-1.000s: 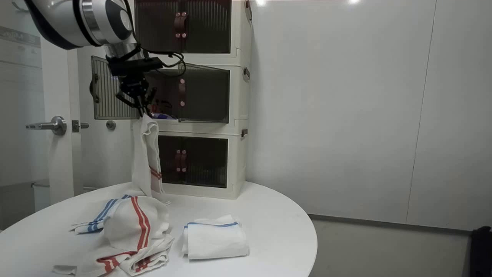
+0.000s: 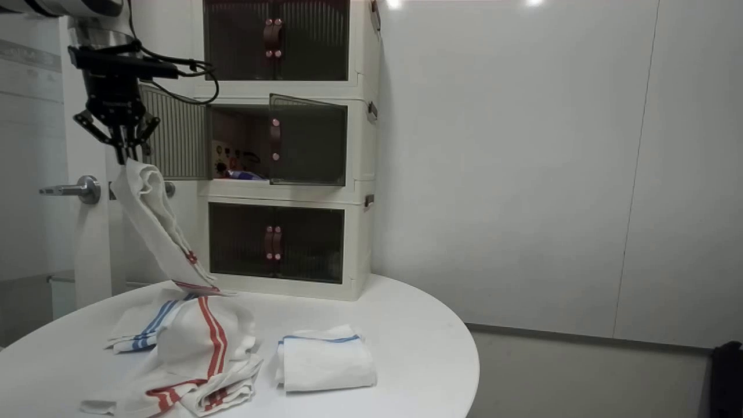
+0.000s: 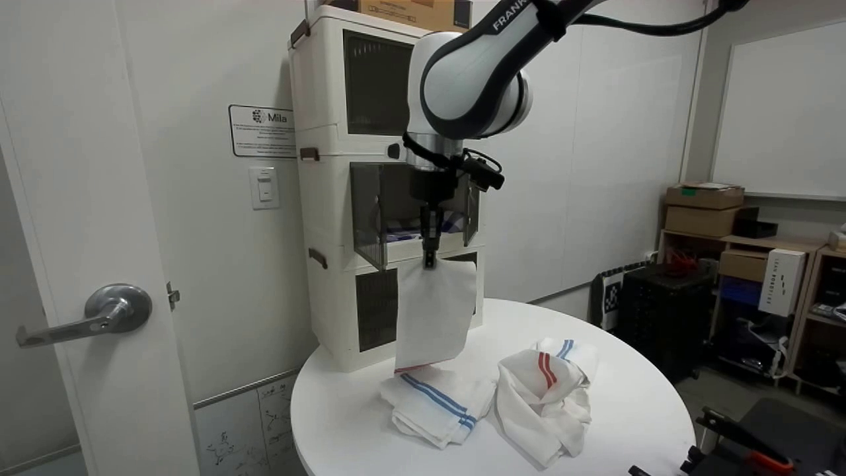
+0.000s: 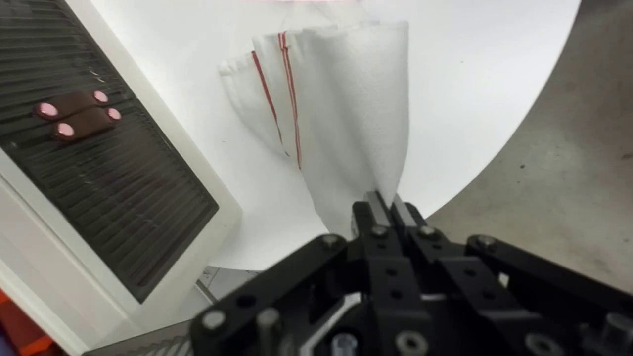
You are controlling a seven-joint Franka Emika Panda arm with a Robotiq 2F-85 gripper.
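My gripper point(image 2: 126, 159) is shut on a white towel with red stripes point(image 2: 157, 223), pinched at its upper edge. The towel hangs folded, slanting down to the right in exterior view 1, its lower edge near the table top. In the wrist view the cloth point(image 4: 362, 112) spreads out from between the fingertips. On the table lies a crumpled red-striped towel point(image 2: 209, 341). Behind it a blue-striped towel point(image 2: 150, 324) is partly hidden. Off to the right a folded towel with a blue line point(image 2: 327, 366) lies flat.
A stack of white cabinets point(image 2: 359, 251) stands at the back of the round table point(image 2: 425, 334). Its middle compartment has its doors point(image 2: 310, 143) open, with things inside. The table's right side has a folded towel on it.
The gripper has moved left and slightly up in exterior view 1, away from the cabinet front, carrying the towel, which now trails at a slant. The towels on the table look unchanged.
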